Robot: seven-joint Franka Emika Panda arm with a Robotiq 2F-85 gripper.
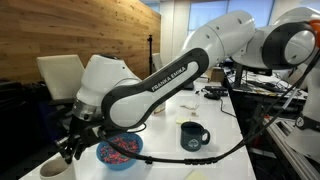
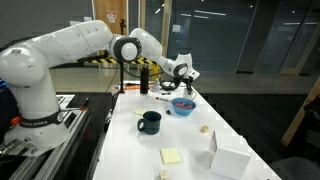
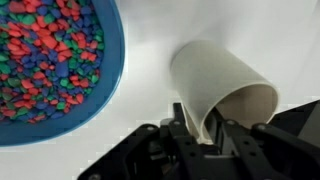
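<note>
A white cup [image 3: 215,80] fills the right of the wrist view, its round mouth facing the lower right. In the exterior view it is the pale cup [image 1: 57,170] at the lower left edge, partly cut off. My gripper is at its rim, with the fingers apart and the cup's near wall seen between them. Whether the fingers press on the wall cannot be told. Right of the cup is a blue bowl [image 3: 118,60] holding many small red, green and blue pieces.
A dark mug [image 1: 193,136] stands on the white table to the right. A white box [image 2: 229,157] and a pale yellow square [image 2: 171,156] lie on the near part. Much of the table's middle is bare.
</note>
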